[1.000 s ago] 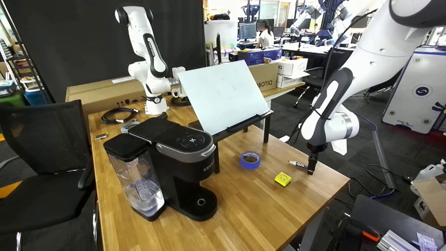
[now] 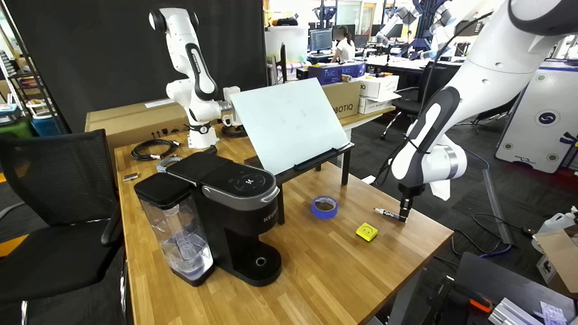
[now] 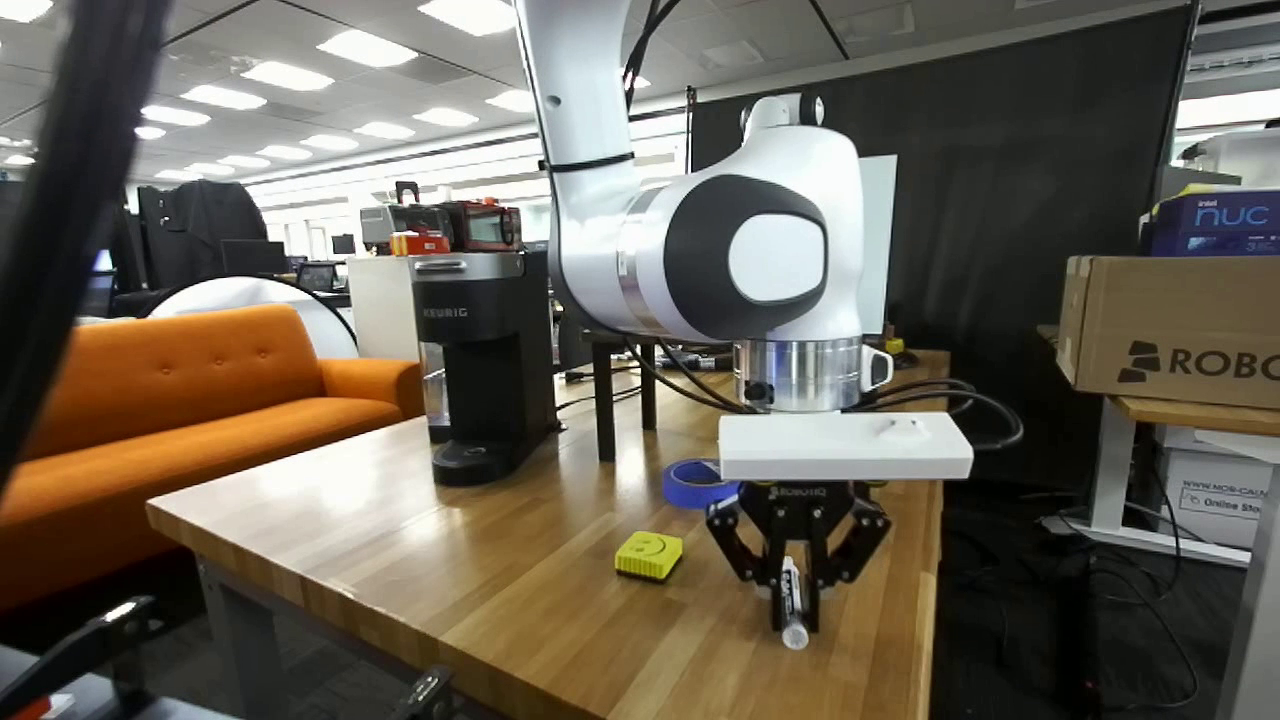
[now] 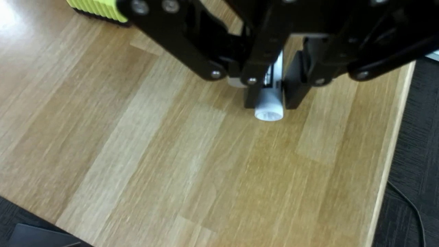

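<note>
A white-and-black marker (image 2: 387,213) lies on the wooden table near its right edge. My gripper (image 3: 794,608) points down over its near end, one finger on each side. In the wrist view the marker's pale round end (image 4: 269,109) pokes out between the dark fingertips, which stand very close to its sides. Whether both pads press on it is not clear. The rest of the marker is partly hidden behind the fingers.
A yellow block (image 2: 367,232) sits beside the gripper, with a blue tape roll (image 2: 325,213) farther back. A black coffee maker (image 2: 238,216) and a whiteboard on a stand (image 2: 295,124) occupy the table's other side. The front of the table is bare.
My gripper's fingertips have shifted slightly, and a pale bit of the marker's near end now shows by them. The marker's far tip, yellow block and tape look unmoved.
</note>
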